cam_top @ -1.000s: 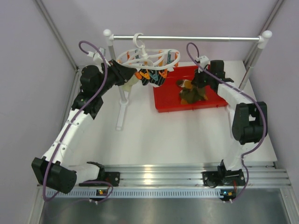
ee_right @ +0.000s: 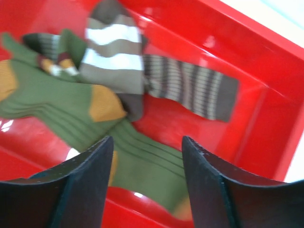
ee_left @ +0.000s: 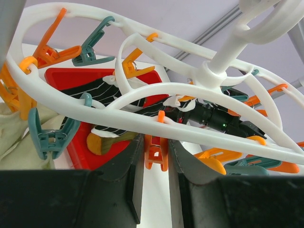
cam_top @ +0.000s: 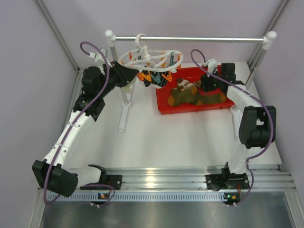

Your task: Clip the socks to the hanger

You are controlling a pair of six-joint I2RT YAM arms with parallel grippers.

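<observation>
A round white hanger (cam_top: 127,60) with orange and teal clips hangs from the bar. My left gripper is shut on an orange clip (ee_left: 156,151) at its near rim. A pale cloth (ee_left: 19,137) and black-and-white striped socks (ee_left: 124,98) hang from it. In the red bin (cam_top: 167,112), a green sock (ee_right: 57,97) with tan patches lies beside another green sock (ee_right: 147,166). A brown-and-white striped sock (ee_right: 115,49) and a grey striped one (ee_right: 190,88) lie behind. Over the bin, my right gripper stands apart-fingered, nothing visibly held, above the second green sock.
The white bar (cam_top: 199,40) spans above the bin on two posts. White table (cam_top: 156,142) in front of the bin is bare. The bin's right wall (ee_right: 285,137) rises close to my right gripper.
The bunched green socks have been spread: one now lies left, the other stretched out at right. My right gripper has moved right. The left arm stayed still.
</observation>
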